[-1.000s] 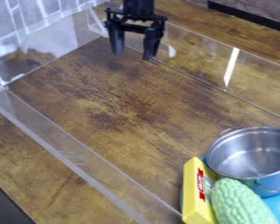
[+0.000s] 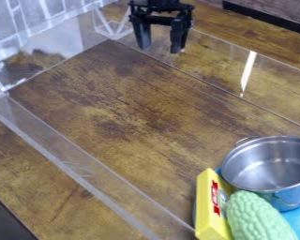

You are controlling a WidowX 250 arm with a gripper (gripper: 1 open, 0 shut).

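Observation:
My black gripper [image 2: 160,34] hangs at the top centre of the view, over the far edge of the clear-walled wooden tray area. Its two fingers are spread apart, with nothing visible between them. A steel pot [image 2: 268,171] sits at the lower right, with a yellow box [image 2: 209,211] and a green textured object [image 2: 255,217] in front of it.
Clear plastic walls border the wooden surface [image 2: 127,122] on the left and back. Its middle is bare. A blue item [image 2: 296,225] lies under the objects at the lower right. A white tiled or curtained backdrop fills the top left.
My gripper has moved up in the view, away toward the back and slightly right. The pot, box and green object are where they were.

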